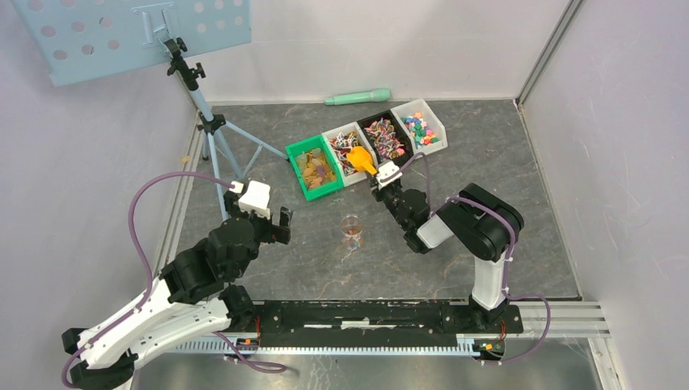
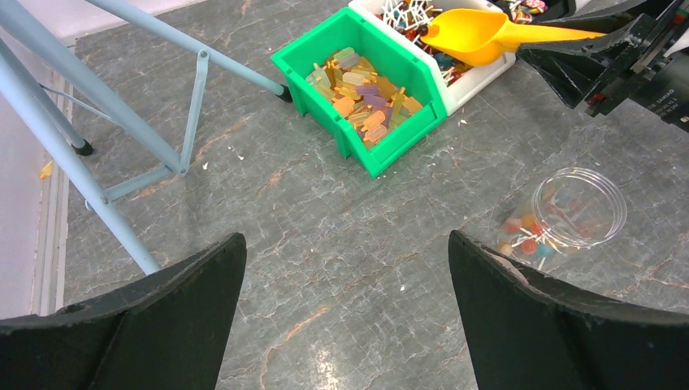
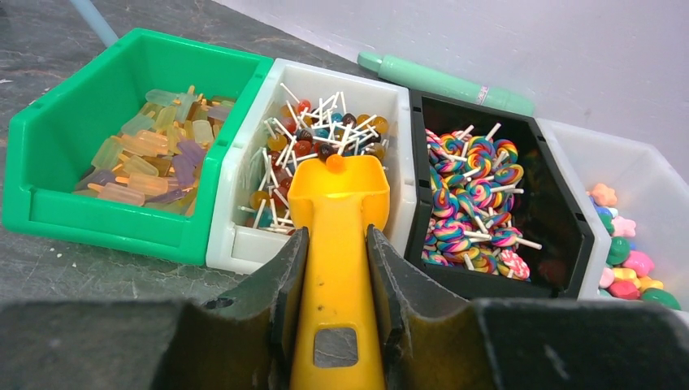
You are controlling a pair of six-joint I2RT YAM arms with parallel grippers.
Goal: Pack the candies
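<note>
My right gripper is shut on the handle of a yellow scoop [image 3: 341, 276], whose bowl lies over the near side of a white bin [image 3: 244, 248] of round lollipops. An orange candy shows at the scoop's far lip; the rest of its load cannot be made out. A clear jar [image 2: 581, 207] on the table holds a few lollipops. My left gripper is open and empty, left of the jar. To the left of the lollipops is a green bin [image 2: 422, 85] of popsicle-shaped candies. A black bin [image 3: 552, 236] holds swirl lollipops.
A second white bin [image 3: 626, 154] with bright shaped candies ends the row at the right. Behind the bins lies a green cylinder [image 1: 357, 97]. Tripod legs [image 2: 138, 122] stand left of the green bin. Bare table surrounds the jar.
</note>
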